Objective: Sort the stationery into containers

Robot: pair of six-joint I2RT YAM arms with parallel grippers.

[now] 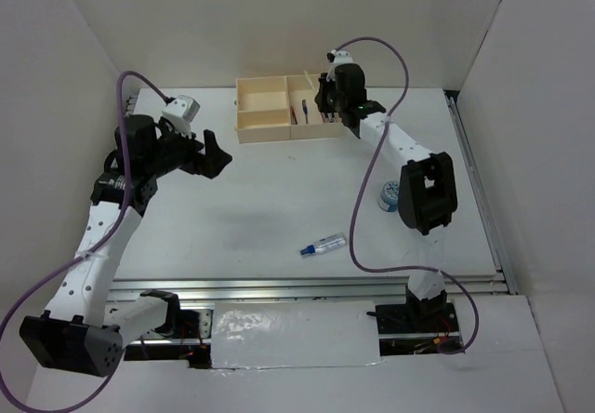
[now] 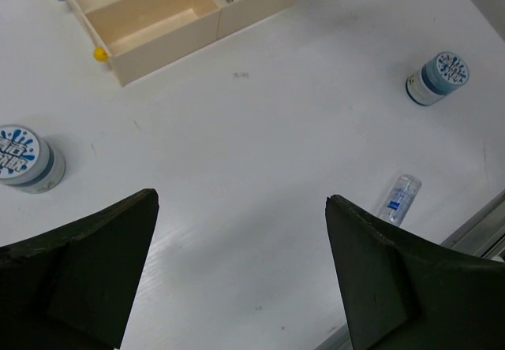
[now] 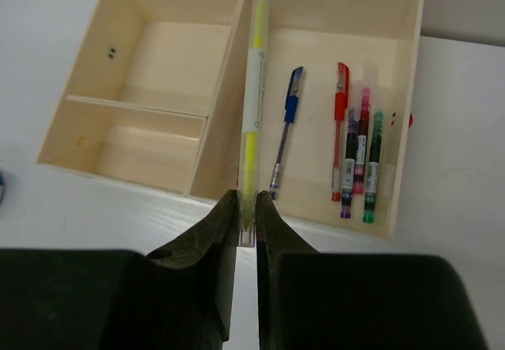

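Observation:
A yellow-and-white marker (image 3: 253,94) is pinched near one end by my right gripper, which is shut on it. In the top view, that marker slants over the right compartment of the cream organizer (image 1: 264,135). Inside this compartment lie a blue pen (image 3: 286,125), a red pen (image 3: 339,129), and purple, pink and green pens (image 3: 373,169) side by side. The two left compartments look empty. My left gripper stands open above the table's left side, nothing between its fingers. A clear bottle with a blue cap (image 1: 323,245) lies at the table's front.
One blue-lidded jar (image 1: 389,196) stands on the right of the table, beside the right arm. Another jar (image 2: 31,159) shows at left in the left wrist view. The middle of the white table (image 1: 251,204) is bare.

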